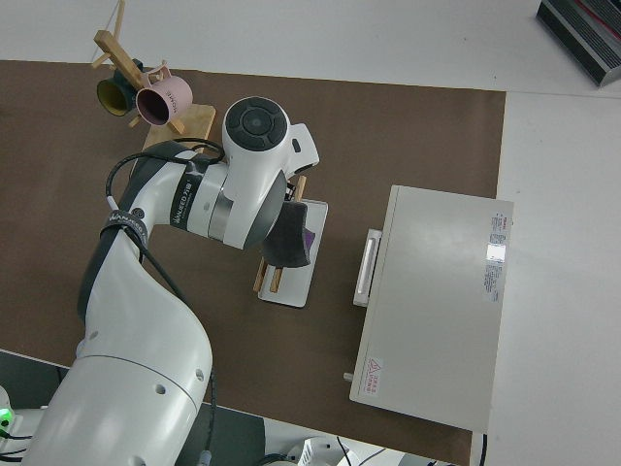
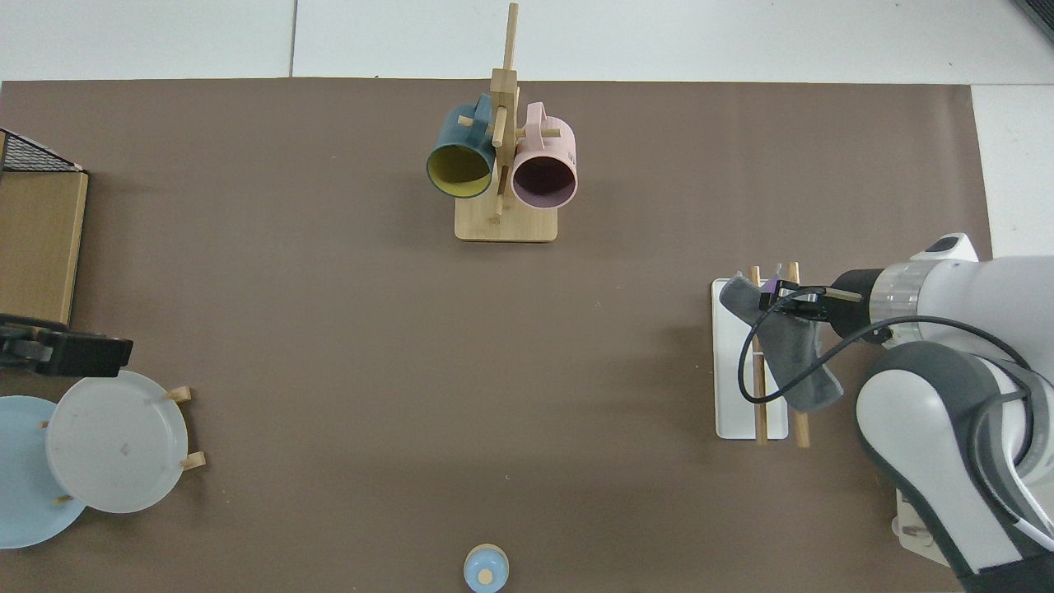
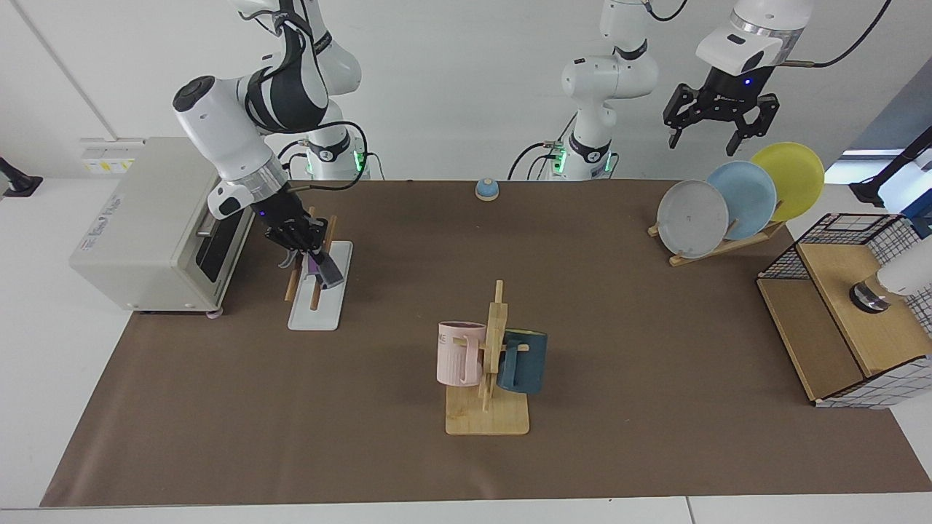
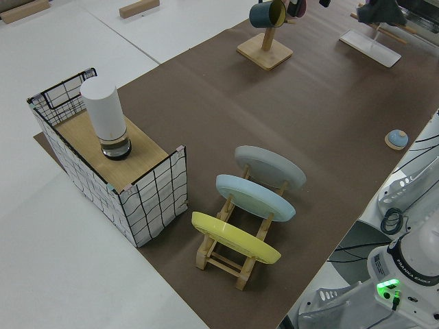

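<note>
One black gripper [image 2: 790, 301], on the arm at the right of the top view, is at the wooden rack [image 2: 761, 420] on a white tray [image 2: 731, 375]. A grey cloth-like piece [image 2: 802, 366] with a purple patch hangs at it; whether the fingers are shut on it I cannot tell. The same gripper shows at left in the left view. The other black gripper [image 3: 718, 113] is raised above the plates at the right of the left view, its fingers apart.
A mug tree [image 2: 506, 226] holds a blue mug [image 2: 450, 148] and a pink mug [image 2: 558, 148]. Plates [image 2: 114, 445] stand in a rack near a wire-and-wood shelf [image 2: 39, 237]. A white box appliance [image 1: 427, 311] stands beside the tray. A small blue round object [image 2: 486, 568] sits apart; the middle is clear.
</note>
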